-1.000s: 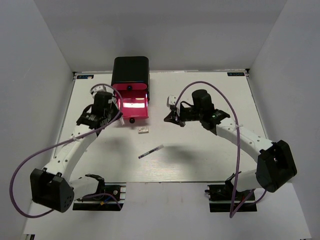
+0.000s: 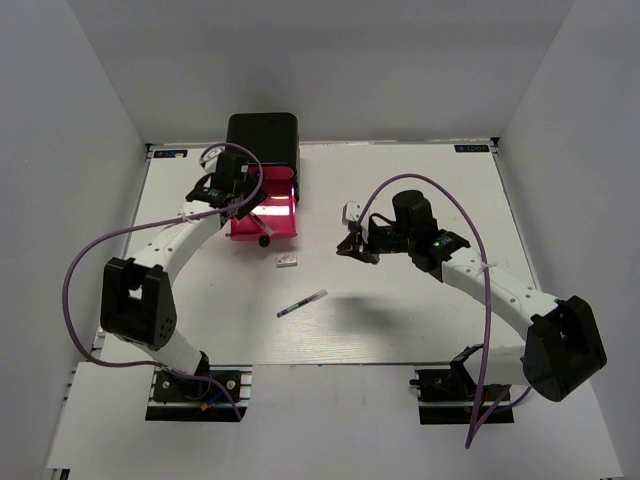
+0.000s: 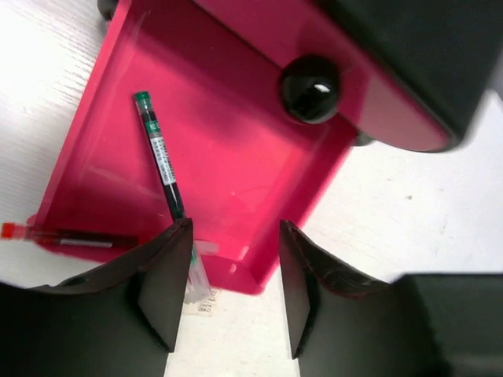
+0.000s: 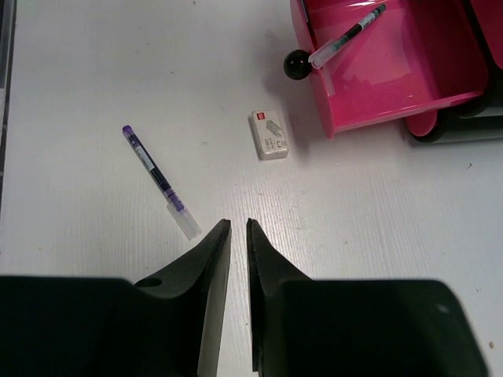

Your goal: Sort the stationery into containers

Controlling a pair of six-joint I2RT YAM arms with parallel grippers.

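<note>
In the left wrist view, a green-ended black pen (image 3: pixel 163 157) lies in the pink drawer (image 3: pixel 228 149), its clear cap over the front edge. A red-ended pen (image 3: pixel 71 237) crosses the drawer's left front corner, partly hidden behind a finger. Over the drawer, my left gripper is open with a wide gap and grips nothing. My right gripper hangs above the table, its fingers slightly apart and empty. A purple-ended pen (image 4: pixel 157 174) and a small white eraser (image 4: pixel 269 135) rest on the table.
The drawer belongs to a black-topped box (image 2: pixel 263 138) at the back left of the table. A black knob (image 4: pixel 297 64) sticks out from the drawer's front. Right of the box, the white table (image 2: pixel 400 155) is clear.
My left gripper has moved right and over the drawer; the pen it carried beside the drawer now lies in it. The right arm has shifted slightly right.
</note>
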